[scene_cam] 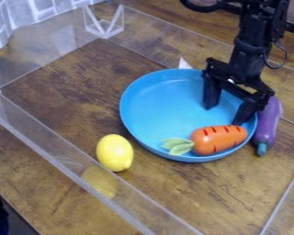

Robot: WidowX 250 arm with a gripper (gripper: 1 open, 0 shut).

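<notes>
My black gripper (235, 99) reaches down from the top right into a blue bowl (156, 108), its open fingers spread over the bowl's right part and rim. An orange toy carrot (219, 139) with pale green leaves lies in the bowl's front right, just in front of the fingers. A purple toy eggplant (267, 125) lies outside the bowl against its right side, partly behind the gripper.
A yellow lemon (115, 152) sits on the wooden table (58, 78), front left of the bowl. Clear plastic walls border the table. The table's left part is clear.
</notes>
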